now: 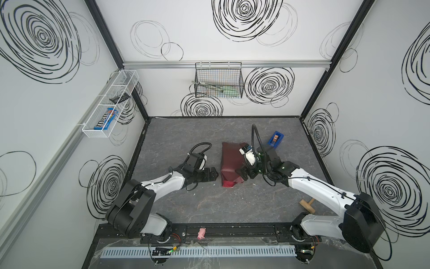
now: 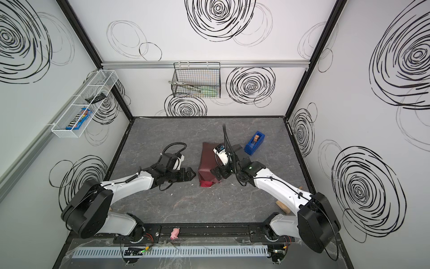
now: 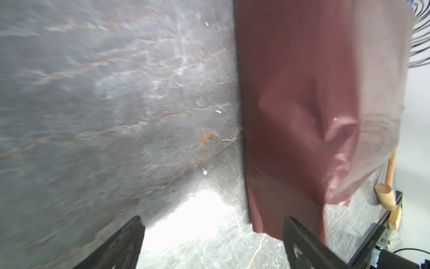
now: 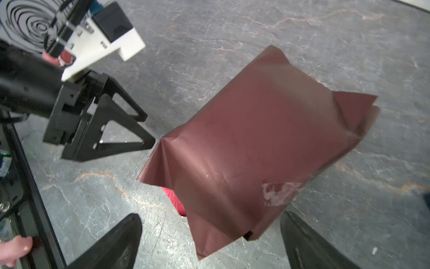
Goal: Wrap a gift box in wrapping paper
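Note:
The gift box wrapped in dark maroon paper [image 1: 232, 157] lies mid-table, with folded flaps sticking out at both ends in the right wrist view and a bit of red [image 4: 174, 199] showing beneath the near flap. My left gripper [image 1: 214, 174] is open just left of the parcel; in the left wrist view the paper's left side [image 3: 286, 134] lies ahead of its fingers. My right gripper hangs open over the parcel's right side, with a clear tape patch [image 4: 280, 192] on the paper between and beyond its fingertips. Neither gripper holds anything.
A blue tape dispenser [image 1: 275, 139] stands behind and right of the parcel. A wooden mallet [image 1: 308, 205] lies at the front right. A pink pig [image 1: 201, 233] sits on the front rail. Wire baskets [image 1: 219, 89] hang on the walls. The table's back left is clear.

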